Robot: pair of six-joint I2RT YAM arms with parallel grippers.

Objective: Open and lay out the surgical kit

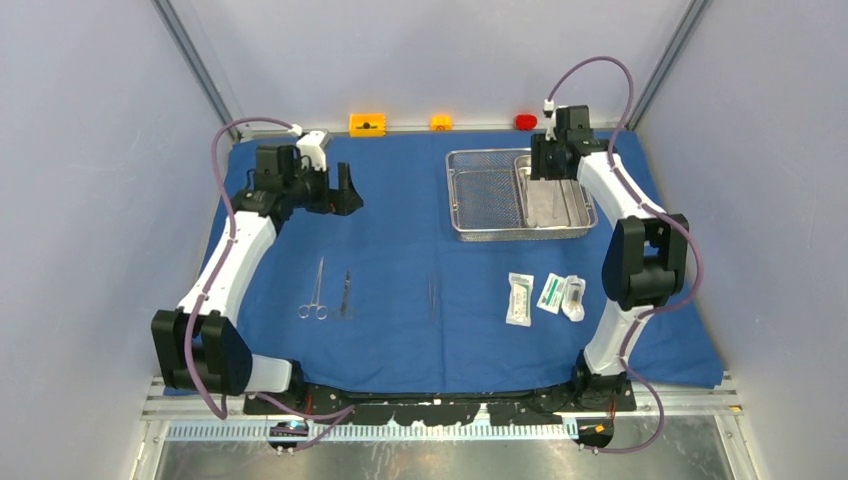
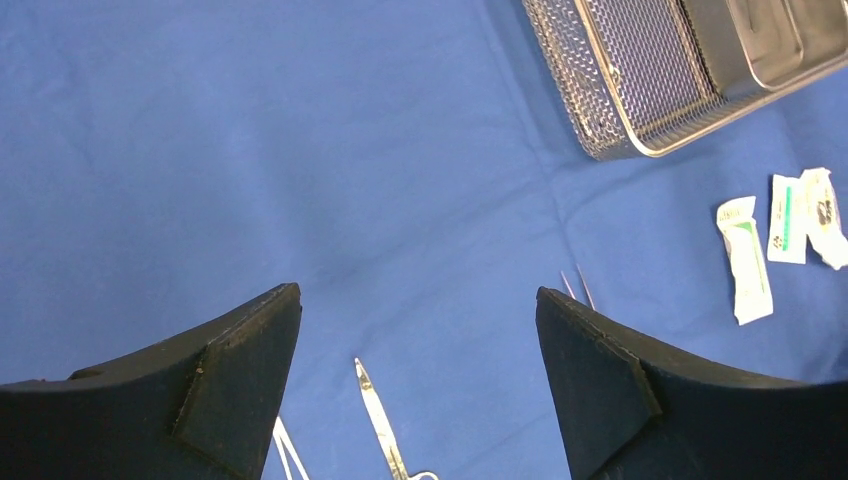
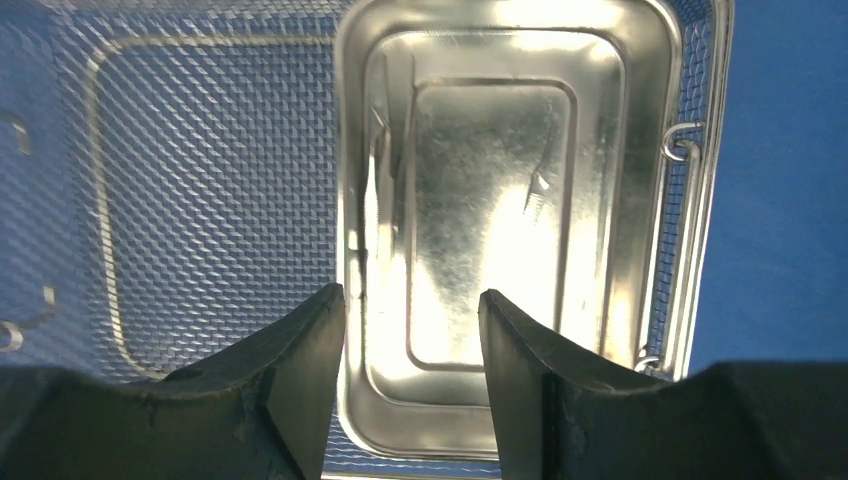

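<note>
A mesh basket [image 1: 480, 232] holds a steel inner tray [image 3: 490, 130] on its right side, with thin slim instruments [image 3: 385, 200] along the tray's left and a small item [image 3: 535, 190] at its right. My right gripper hangs over the tray, fingers apart, nothing between them. My left gripper stands open and empty above the cloth at the left. On the cloth lie scissors [image 1: 321, 311], a second instrument [image 1: 346, 295], thin tweezers [image 1: 433, 300] and several white packets [image 1: 519, 298].
The blue cloth [image 1: 390, 200] is clear left of the basket. Yellow blocks [image 1: 367, 128] and a red object [image 1: 525, 121] sit along the back edge. Walls close in on both sides.
</note>
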